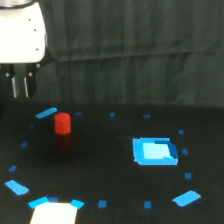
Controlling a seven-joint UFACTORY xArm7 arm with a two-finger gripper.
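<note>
My gripper [22, 84] hangs at the upper left below the white arm, its two dark fingers pointing down and apart, with nothing visible between them. A red cylinder [62, 123] stands on the black table to the right of and below the gripper, apart from it. A blue-bordered pad with a white centre [166, 157] lies on the right side of the table.
Strips of blue tape [186, 198] and small blue marks are scattered over the table [110, 180]. A pale object [54, 212] sits at the front left edge. The middle is clear. A dark curtain hangs behind.
</note>
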